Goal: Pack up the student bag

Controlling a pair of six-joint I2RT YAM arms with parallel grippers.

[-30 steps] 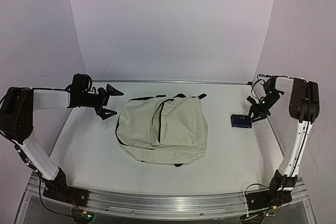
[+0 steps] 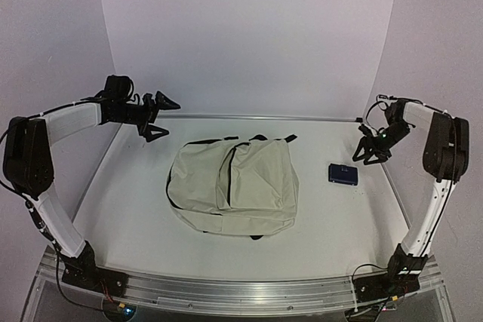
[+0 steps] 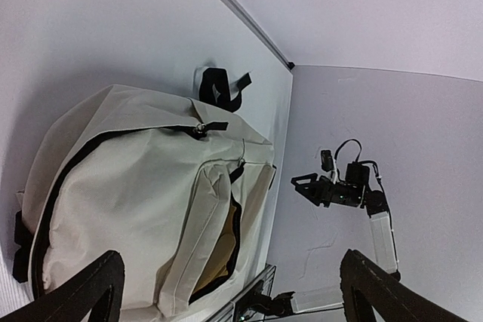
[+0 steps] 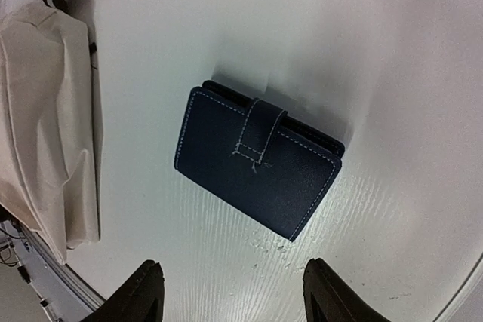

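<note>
A cream backpack point(image 2: 200, 179) with black zips lies flat in the middle of the table. In the left wrist view its front pocket point(image 3: 198, 231) gapes, showing a tan lining. To its right rests a dark navy wallet point(image 2: 343, 174) with a strap clasp point(image 4: 260, 131), closed and flat on the table. My right gripper point(image 2: 368, 161) is open beside and slightly above the wallet, with empty space between its fingers. At the left, my left gripper point(image 2: 164, 118) hangs open and empty, clear of the bag.
Bare white table point(image 2: 324, 239) surrounds the bag and wallet. Pale walls point(image 2: 438, 43) close in the sides and back, the right one near my right arm. A metal rail point(image 2: 249, 284) runs along the front edge.
The right gripper has drawn back from the wallet and opened wider; the wallet has shifted slightly to the left. My left gripper has risen away from the table. The backpack stays put.
</note>
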